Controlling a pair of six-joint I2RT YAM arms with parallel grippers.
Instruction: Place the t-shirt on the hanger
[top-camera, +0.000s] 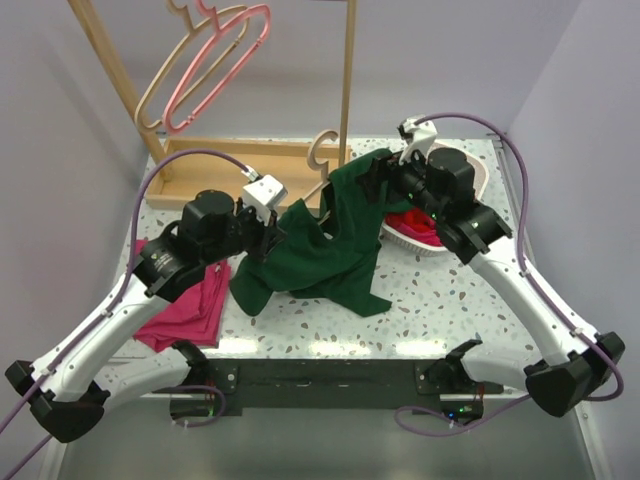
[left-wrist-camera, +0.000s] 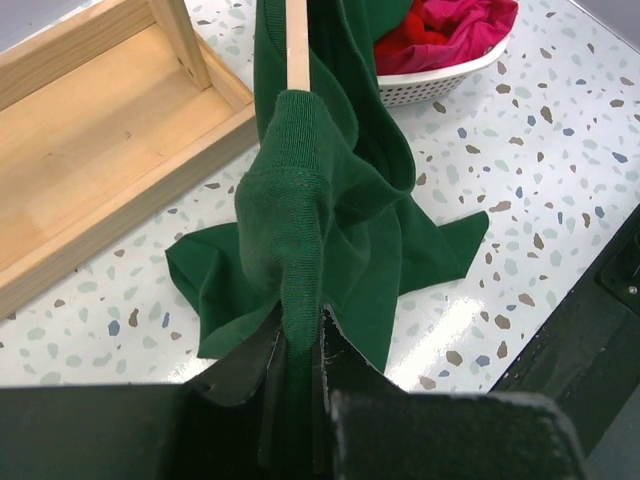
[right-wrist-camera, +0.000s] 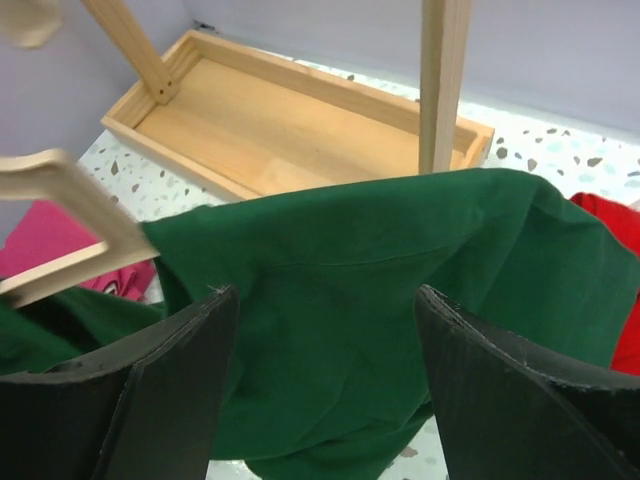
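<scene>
The dark green t-shirt (top-camera: 335, 255) hangs between my arms, its lower part close to the table. A wooden hanger (top-camera: 318, 158) has its hook above the shirt, and one of its arms (left-wrist-camera: 297, 45) runs into the fabric in the left wrist view. My left gripper is shut on a bunched fold of green cloth; whether the hanger's end is inside that fold is hidden. My right gripper stands open, its fingers (right-wrist-camera: 205, 325) wide apart, with green fabric spread in front of and below them. In the right wrist view, the hanger (right-wrist-camera: 110, 225) pokes in from the left.
A wooden rack (top-camera: 225, 165) stands behind, with pink and beige hangers (top-camera: 215, 65) at upper left. The white basket (top-camera: 412, 245) with red cloth is under the right arm. Folded pink cloth (top-camera: 190, 310) lies at left. Front right of the table is clear.
</scene>
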